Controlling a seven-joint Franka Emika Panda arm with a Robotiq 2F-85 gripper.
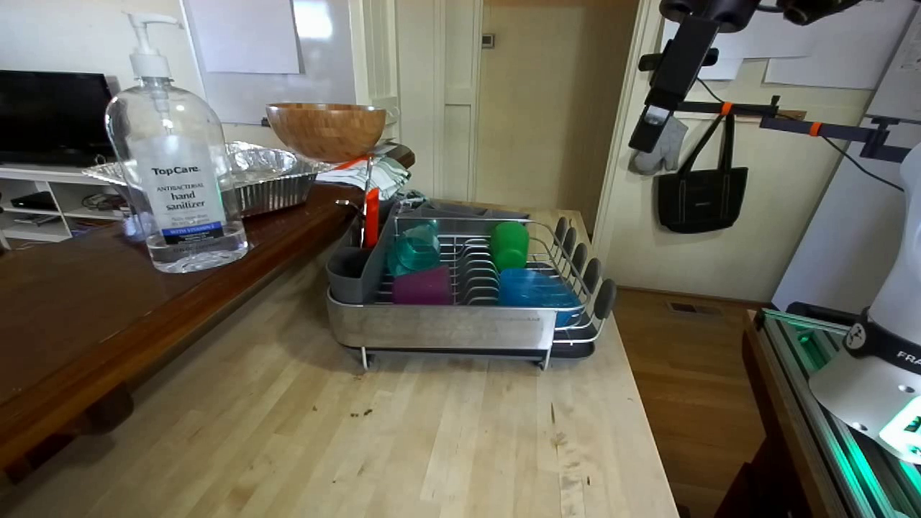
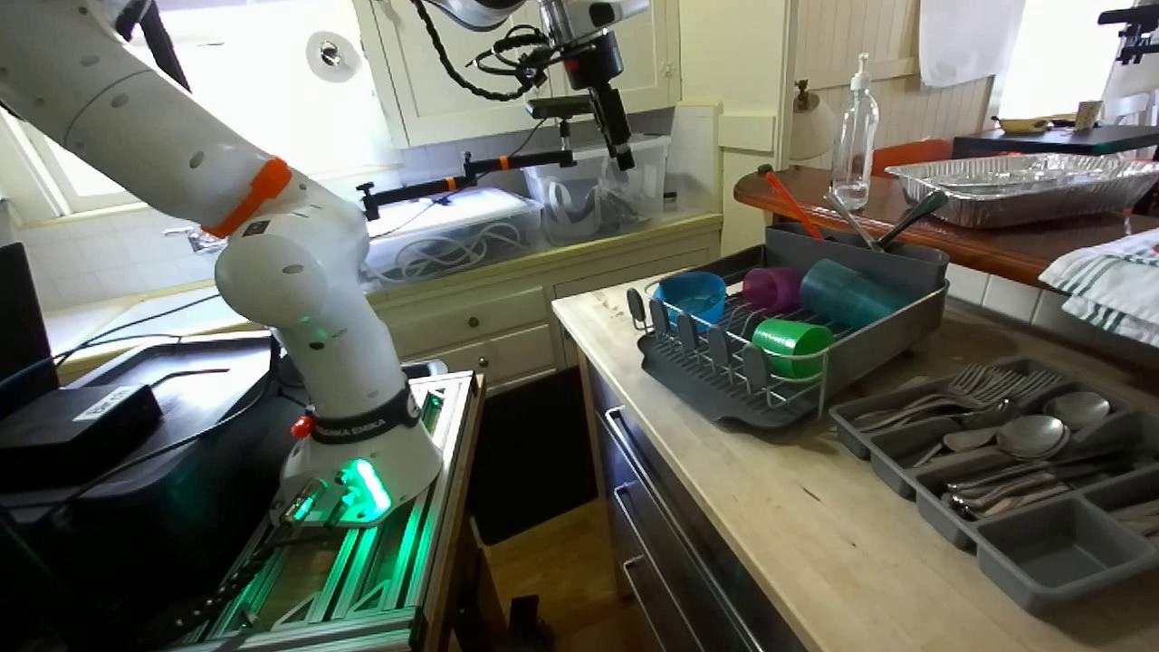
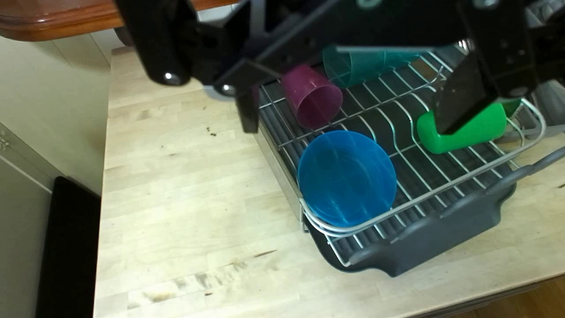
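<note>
My gripper is open above the dish rack, its black fingers (image 3: 468,95) wide apart with nothing held between them. In the wrist view a blue bowl (image 3: 347,177) sits at the rack's near corner. Beside it a purple cup (image 3: 312,98) lies tilted, its mouth facing the camera. A green cup (image 3: 471,130) lies on its side, partly behind one finger. Farther back a teal cup (image 3: 352,66) is partly hidden by the gripper's body. All of them rest in the wire dish rack (image 1: 445,328).
A cutlery tray (image 2: 1065,554) full of silverware stands beside the rack. Utensils poke up from the rack's grey holder (image 1: 350,272). A raised brown counter (image 1: 103,302) carries a sanitizer bottle (image 1: 185,181), foil tray (image 2: 1021,190) and wooden bowl (image 1: 326,131). Bare wooden worktop (image 1: 466,440) lies in front.
</note>
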